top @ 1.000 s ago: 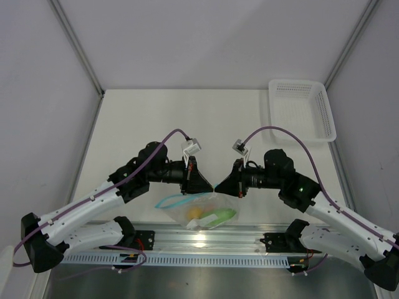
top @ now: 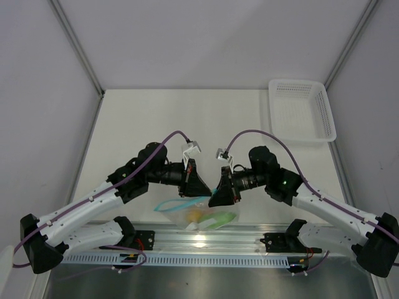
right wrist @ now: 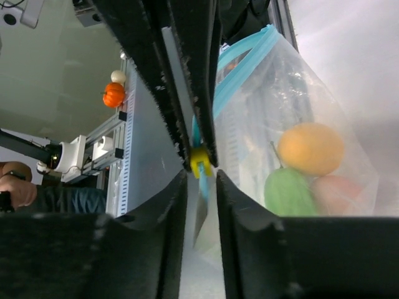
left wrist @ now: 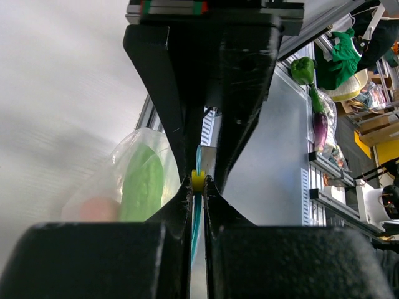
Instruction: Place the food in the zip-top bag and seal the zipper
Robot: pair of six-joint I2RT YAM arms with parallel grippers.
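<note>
The clear bag (top: 199, 217) with a blue zipper strip lies at the front edge, holding green, yellow and pink food (right wrist: 310, 148). My left gripper (top: 198, 188) is shut on the zipper, where a yellow slider (left wrist: 198, 182) sits between its fingertips in the left wrist view. My right gripper (top: 219, 200) is right beside it at the zipper. In the right wrist view the strip and yellow slider (right wrist: 199, 161) appear at its fingertips; whether those fingers grip it is unclear.
A white basket (top: 302, 109) stands at the back right. The back and middle of the white table (top: 162, 112) are otherwise clear. Metal rails run along the front edge.
My right gripper has moved left and toward the front, closer to the left gripper at the zipper. The left gripper has barely moved.
</note>
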